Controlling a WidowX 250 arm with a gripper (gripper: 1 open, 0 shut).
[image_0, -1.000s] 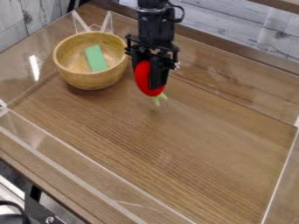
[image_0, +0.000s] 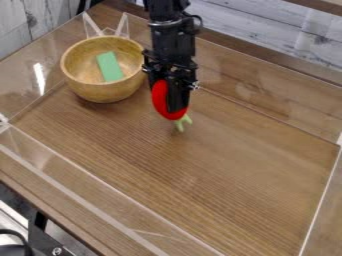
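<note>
My gripper (image_0: 170, 80) hangs over the middle-back of the wooden table, around the top of a red object (image_0: 170, 97) with a small green stem-like part (image_0: 183, 124) below it. Whether the fingers are closed on the red object is hard to tell.
A wooden bowl (image_0: 91, 84) with a green block (image_0: 111, 64) in it stands to the left of the gripper. The front and right of the table (image_0: 227, 190) are clear.
The arm and the red object have shifted slightly left and down in the view, a little closer to the bowl.
</note>
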